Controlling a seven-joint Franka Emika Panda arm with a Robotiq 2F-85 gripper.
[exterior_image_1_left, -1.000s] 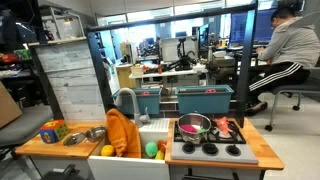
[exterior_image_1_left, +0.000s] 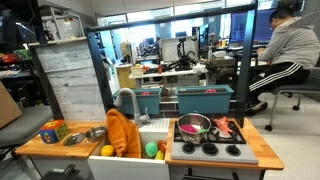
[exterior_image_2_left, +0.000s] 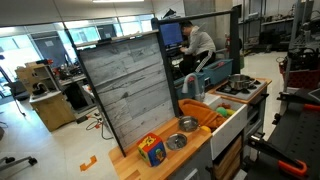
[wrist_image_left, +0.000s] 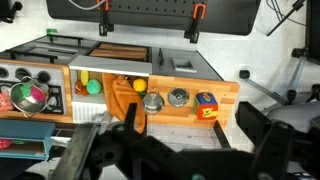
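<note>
My gripper stands open in the wrist view, its dark fingers wide apart with nothing between them. It looks down from above the counter. A metal pot (exterior_image_1_left: 194, 127) with something pink inside sits on the black stove (exterior_image_1_left: 212, 150). The white sink (exterior_image_2_left: 232, 124) holds yellow and green items. An orange towel (exterior_image_1_left: 122, 133) hangs over the sink's left side in exterior view 1. Two metal bowls (wrist_image_left: 152, 102) rest on the wooden counter beside a colourful box (wrist_image_left: 206, 105).
A grey faucet (exterior_image_1_left: 132, 100) and a white rack (exterior_image_1_left: 155, 126) stand behind the sink. Open-topped teal bins (exterior_image_1_left: 204, 100) lie behind the sink and stove. A whitewashed wood panel (exterior_image_2_left: 130, 88) and black frame posts bound the counter. A person (exterior_image_1_left: 290, 45) sits in the background.
</note>
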